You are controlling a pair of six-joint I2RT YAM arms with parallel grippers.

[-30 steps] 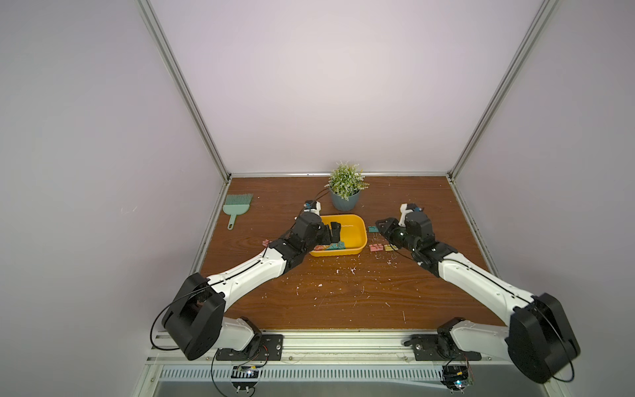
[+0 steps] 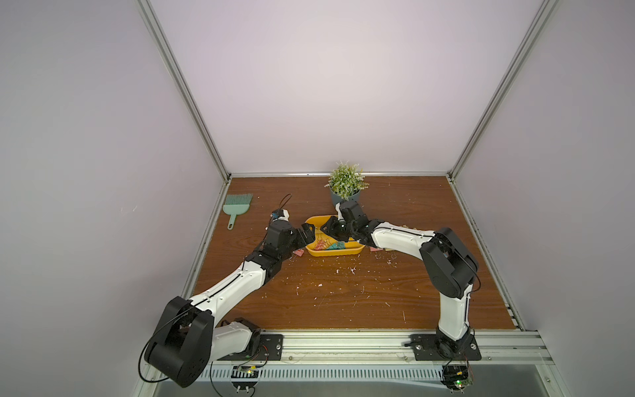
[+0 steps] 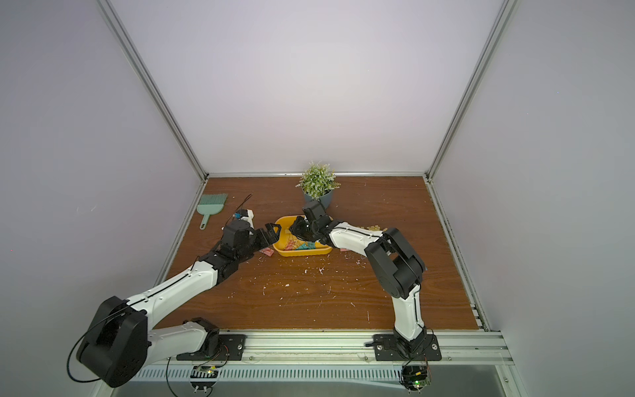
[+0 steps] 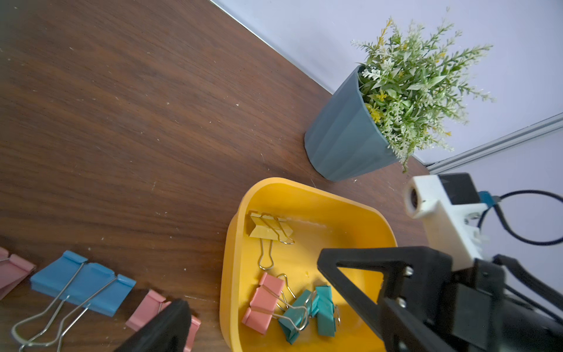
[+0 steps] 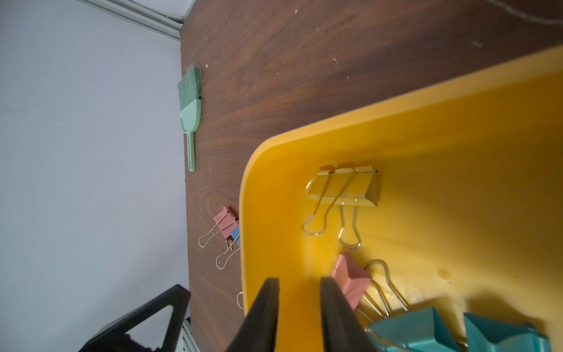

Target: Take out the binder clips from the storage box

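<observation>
The yellow storage box (image 4: 240,246) holds a yellow clip (image 5: 343,187), a pink clip (image 4: 264,302) and teal clips (image 4: 325,311). My right gripper is over the box, open, with nothing between its fingers; the yellow clip is ahead of it. My left gripper (image 2: 306,235) is open at the box's left edge, above clips on the table, empty. Outside the box on the left lie a blue clip (image 4: 88,284) and pink clips (image 4: 14,272).
A potted plant (image 2: 345,182) stands behind the box. A green dustpan and brush (image 2: 236,206) lies at the back left. The front table is mostly clear apart from small scraps. The two arms are close together.
My right gripper has moved left from the table's right side to over the box. My left gripper has moved back leftward from over the box to its left edge.
</observation>
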